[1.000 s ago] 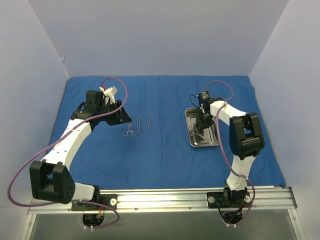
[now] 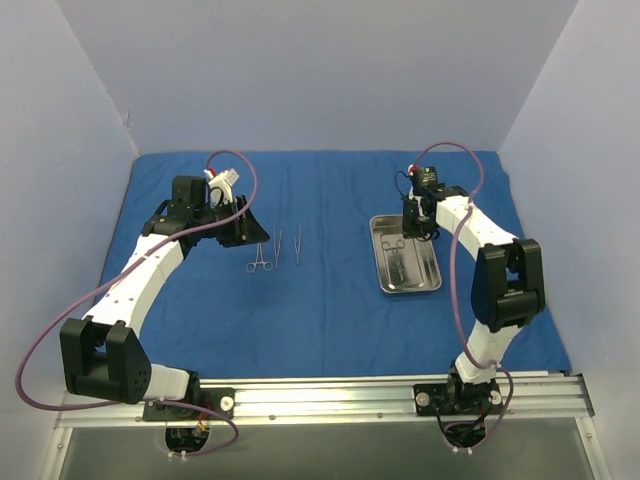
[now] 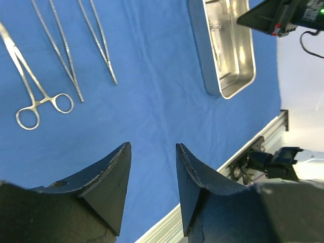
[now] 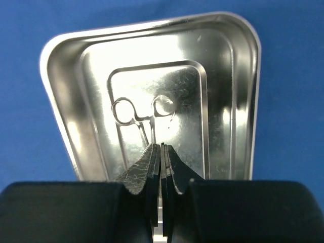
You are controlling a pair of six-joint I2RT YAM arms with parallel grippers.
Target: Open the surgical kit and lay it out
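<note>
On the blue cloth at left centre lie ring-handled forceps [image 3: 34, 101] and, to their right, two tweezers: one [image 3: 63, 53] beside the forceps, the other [image 3: 101, 45] farther right. The metal tray [image 2: 377, 262] stands on the right half, its lid off. Inside it rests a ring-handled instrument [image 4: 143, 119], partly hidden by my right gripper, which hovers over the tray, shut with nothing between its fingers. No other instrument [image 2: 391, 275] lies in the tray. My left gripper hangs open and empty near the laid-out forceps.
The blue cloth [image 2: 290, 325] is bare in front of the instruments and between them and the tray. A metal rail [image 2: 320, 390] runs along the front edge. Grey walls [image 2: 320, 75] close off the back and sides.
My right gripper reached for the ring-handled instrument in the tray, but its fingers closed without catching it. My right gripper has moved back and slightly right over the tray, uncovering the ring-handled instrument there. The left arm and the laid-out instruments look unmoved.
</note>
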